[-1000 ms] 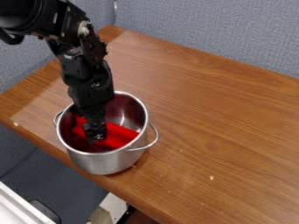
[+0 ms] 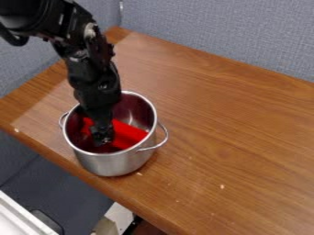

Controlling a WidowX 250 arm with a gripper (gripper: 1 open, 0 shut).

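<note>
A steel pot (image 2: 116,162) with two wire handles stands near the left edge of the wooden table. Inside it lies a red object (image 2: 127,134). My black gripper (image 2: 101,134) reaches down from the upper left into the pot, its tips low at the red object. Its dark fingers blend with the arm and the pot's shadow, so I cannot see whether they hold anything.
The table (image 2: 229,119) is bare to the right and behind the pot. Grey walls border it at the back and left. A white-edged item (image 2: 18,220) lies below the table's edge at the lower left.
The gripper has shifted very slightly right and up inside the pot. The pot appears nearly in the same place.
</note>
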